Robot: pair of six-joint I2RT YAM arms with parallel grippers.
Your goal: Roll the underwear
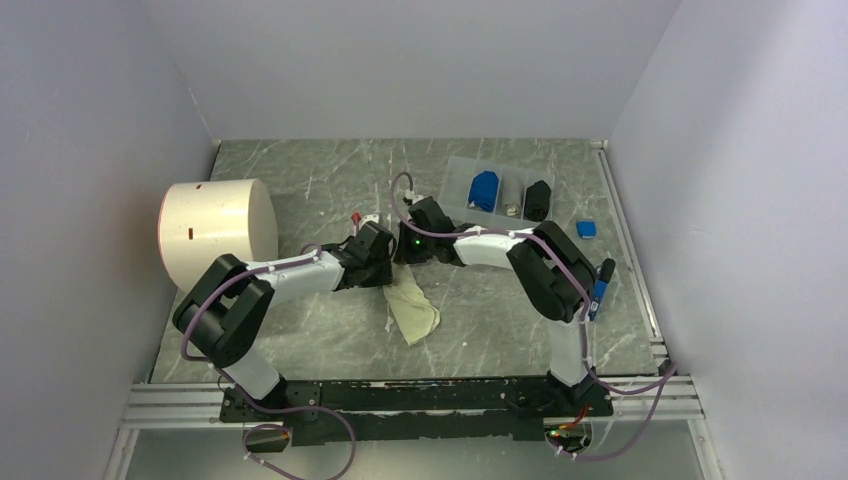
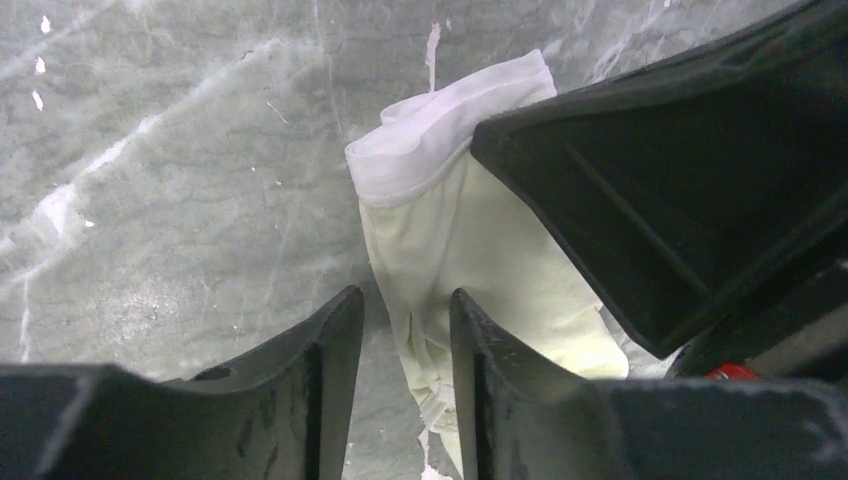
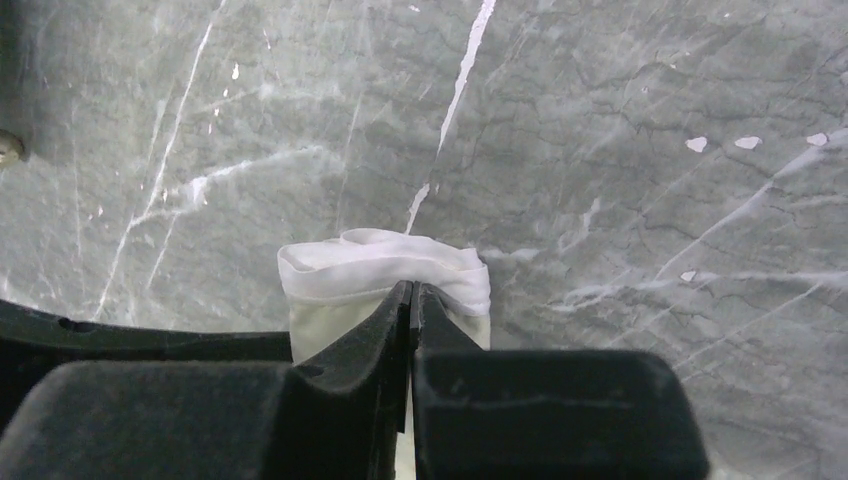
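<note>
The pale yellow underwear (image 1: 412, 312) lies as a narrow folded strip on the grey marbled table, slanting towards its front edge. Its white waistband (image 2: 440, 130) is at the far end. My left gripper is open, its fingertips apart on either side of the underwear's left edge. At the waistband (image 3: 385, 275) end is my right gripper, its fingertips close together over the cloth with a narrow gap. Whether fabric is pinched there cannot be made out. In the left wrist view the dark right gripper's body hides part of the underwear.
A clear divided box (image 1: 458, 190) with a blue roll (image 1: 483, 190), a grey roll and a black roll stands at the back right. A cream cylinder (image 1: 215, 232) is on the left. A small blue block (image 1: 586, 229) and a blue marker (image 1: 599, 290) lie at the right.
</note>
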